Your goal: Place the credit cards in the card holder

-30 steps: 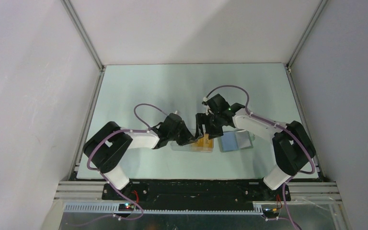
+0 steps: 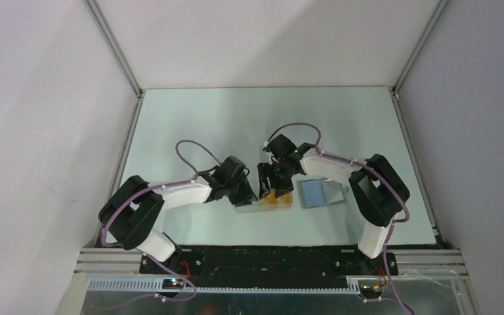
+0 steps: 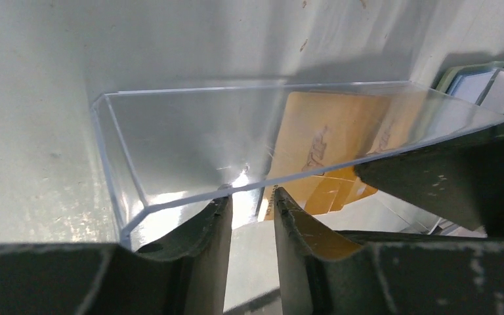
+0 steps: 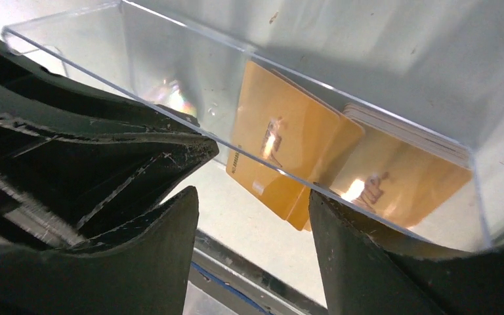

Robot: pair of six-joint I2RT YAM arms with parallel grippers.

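Note:
Orange cards [image 2: 279, 196] lie in a clear plastic box [image 2: 247, 206] at the table's front middle. In the right wrist view they form two groups, a leaning card [image 4: 282, 125] on the left and a stack [image 4: 400, 177] on the right. My left gripper is partly open over the box's near edge, with no card between its fingers. My right gripper stands open wider at the same edge, in front of the leaning cards and holding nothing. Right of the box lies the open card holder [image 2: 314, 194], green-edged with blue and whitish panels.
Both grippers are close together over the box, and the left one's dark finger [image 4: 190, 151] reaches into the right wrist view. Behind the arms the white table [image 2: 230, 111] is clear.
Both grippers have shifted left: the left one slightly, toward the box's left part, and the right one along the cards. The card holder stays in place.

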